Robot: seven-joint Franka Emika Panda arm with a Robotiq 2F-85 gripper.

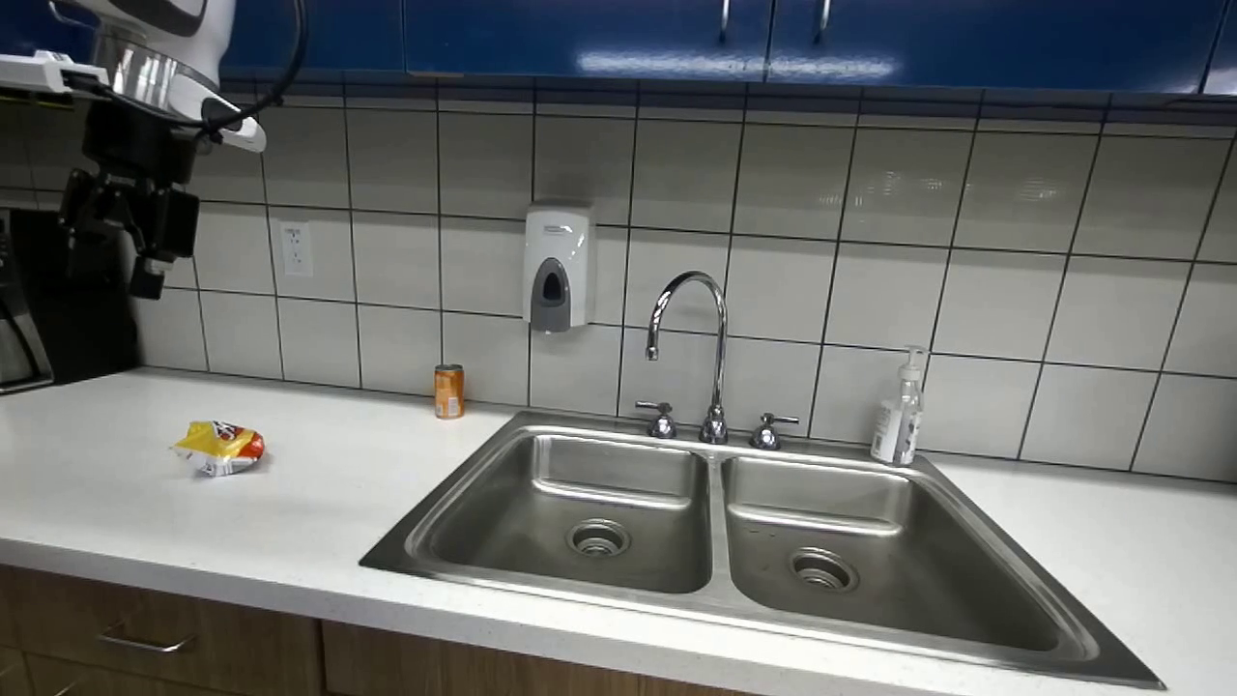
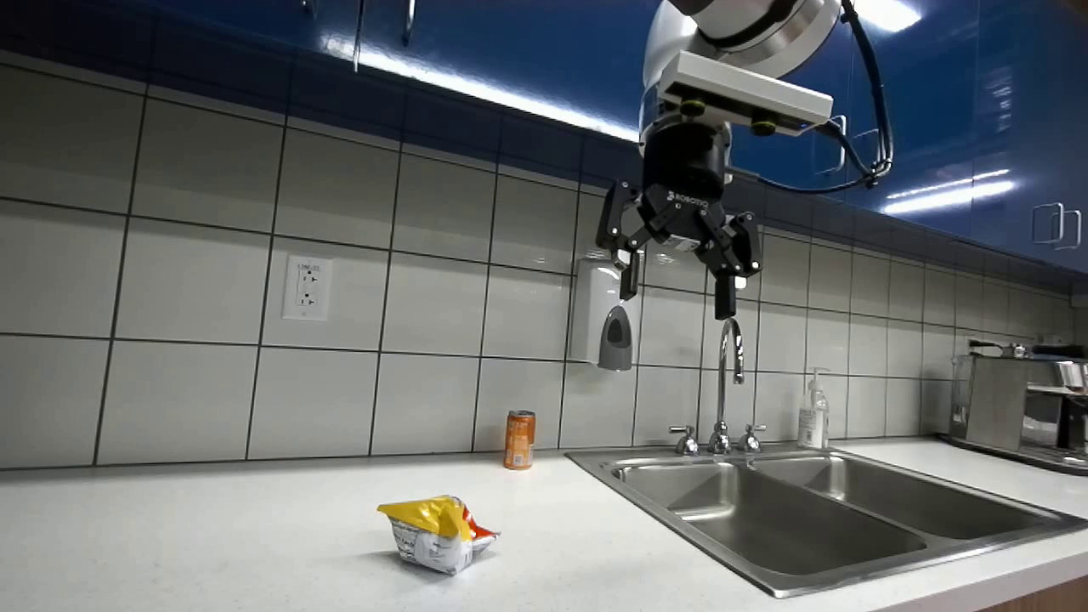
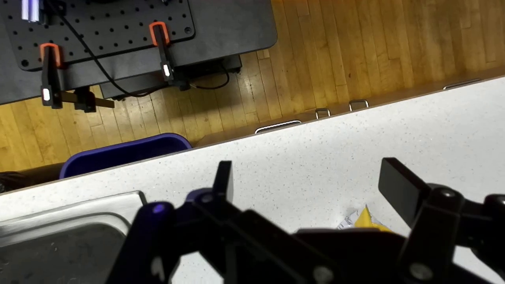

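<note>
High above the counter hangs my gripper [image 2: 677,296], its two black fingers spread well apart and nothing between them. A crumpled yellow, red and silver snack bag [image 1: 219,448] lies on the white counter, left of the sink. The wrist view shows only a corner of the bag [image 3: 365,220], at the bottom between the fingers; the gripper's body hides the rest. Against the tiled wall stands an orange can [image 2: 519,439], upright and apart from the bag.
A double steel sink [image 1: 718,499] with a tall faucet [image 1: 719,348] takes up the counter right of the bag. A soap bottle [image 1: 900,416] stands behind its right basin, and a dispenser [image 1: 559,267] is fixed to the wall. Bare counter surrounds the bag.
</note>
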